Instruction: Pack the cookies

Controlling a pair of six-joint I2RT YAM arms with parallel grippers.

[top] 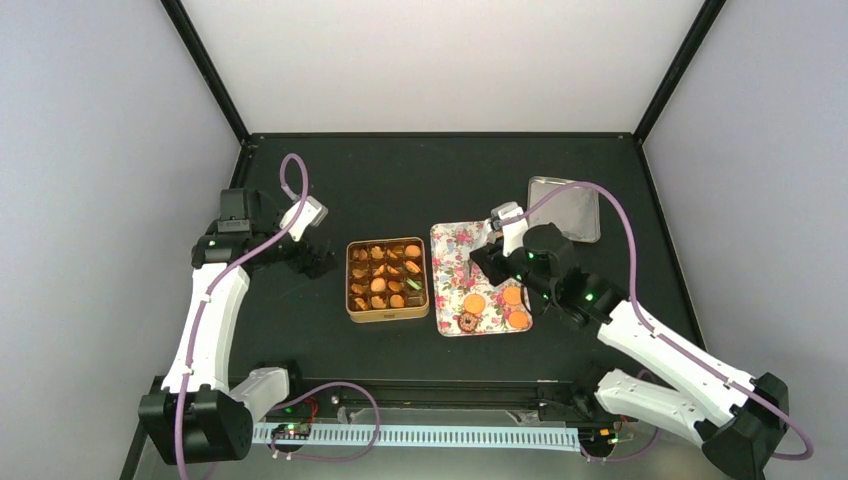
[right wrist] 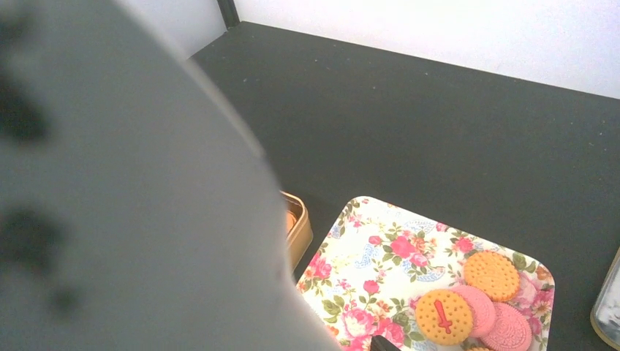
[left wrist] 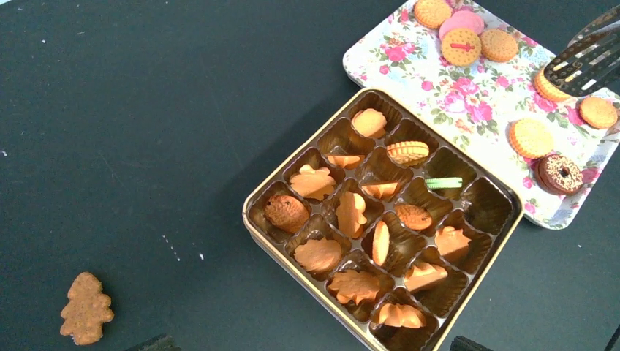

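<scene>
A gold-rimmed square tin [top: 388,312] with brown compartments holds several cookies; a green piece [left wrist: 443,183] sits in one, and the right corner compartment [left wrist: 488,206] looks empty. Right of it lies the floral tray [left wrist: 431,110] with round cookies [left wrist: 531,138] and a ring-shaped chocolate cookie [left wrist: 558,174]. Left of the tin my left gripper [top: 327,264] is open, its fingertips far apart at the lower edge of its wrist view. My right gripper [top: 474,264] hangs over the tray, holding metal tongs with slotted ends.
A tree-shaped cookie [left wrist: 86,308] lies alone on the black table. Behind the right arm rests a silver lid [top: 578,212]. A blurred grey shape [right wrist: 146,190] covers much of the right wrist view. Open table stretches behind the tin.
</scene>
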